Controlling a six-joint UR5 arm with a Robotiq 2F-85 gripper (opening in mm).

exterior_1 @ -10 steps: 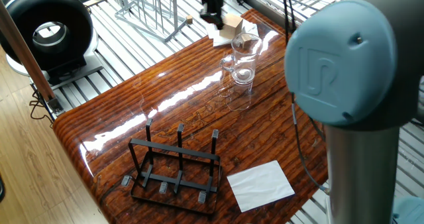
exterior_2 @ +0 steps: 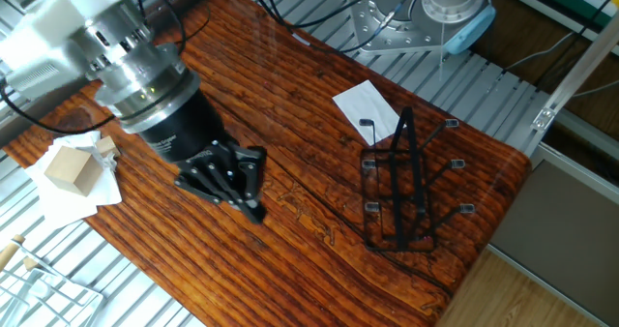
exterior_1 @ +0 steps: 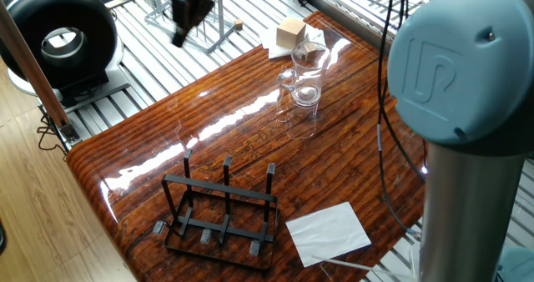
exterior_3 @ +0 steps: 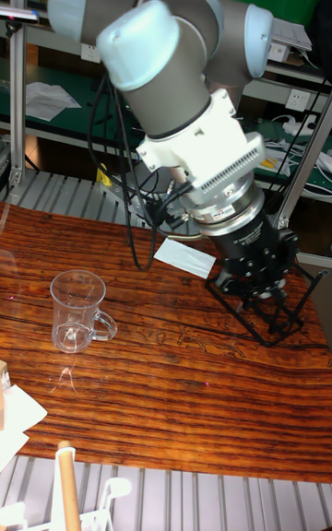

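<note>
My gripper hangs in the air above the wooden table, its black fingers pointing down. Exterior view 1 catches only its blurred lower end at the top edge. No object shows at its fingertips, but how far they are apart is unclear. A clear glass mug with a handle stands upright on the table, well apart from the gripper; in exterior view 3 the mug is at the left. The black wire rack with upright prongs is empty; the gripper partly covers it in exterior view 3.
A white sheet lies flat beside the rack. At the far corner a wooden block rests on white paper. A white wire rack stands off the table. Black cables hang from the arm. The table's middle is bare.
In exterior view 1 my gripper has swept left along the top edge, away from the wooden block, while the arm's blue joint cap shifted right. Mug, rack and sheet have stayed put.
</note>
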